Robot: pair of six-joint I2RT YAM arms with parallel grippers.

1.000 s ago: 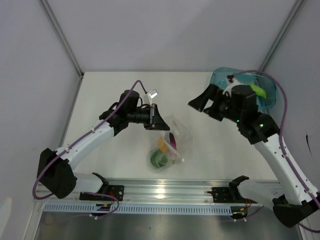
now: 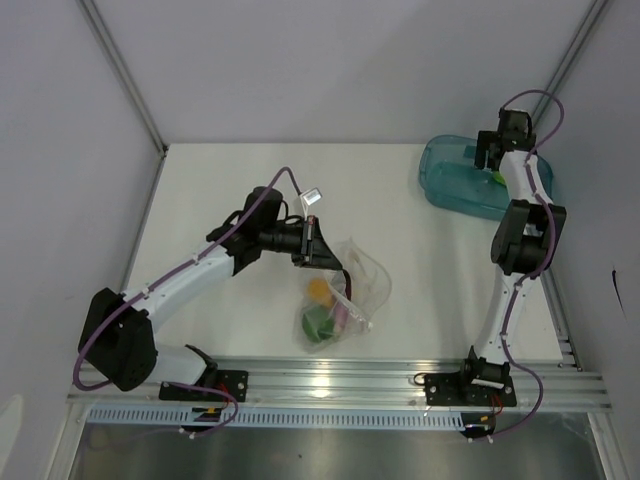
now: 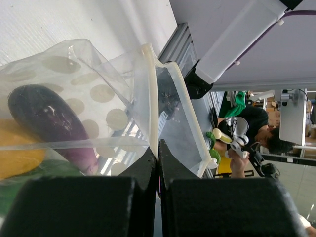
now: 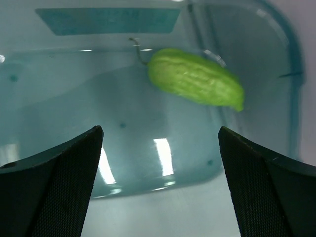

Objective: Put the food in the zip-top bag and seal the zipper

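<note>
A clear zip top bag (image 2: 368, 275) lies at the middle of the table with an eggplant (image 3: 49, 116), an orange item (image 3: 17, 150) and a green item (image 2: 318, 323) inside. My left gripper is shut on the edge of the bag's mouth, which stands partly spread beside the fingers. At the back right, a green pepper-like food piece (image 4: 195, 79) lies alone on the floor of the blue bin (image 4: 64, 116). Above that bin my right gripper is open, its fingers apart and the green piece beyond them, untouched.
The bin (image 2: 455, 190) stands against the back right corner, close to the side wall. White table surface (image 2: 430, 290) is clear between bag and bin. A metal rail (image 2: 330, 372) runs along the front edge.
The right arm has swung from beside the bag, back and to the right, until its gripper is over the bin. The left gripper and bag have shifted only slightly.
</note>
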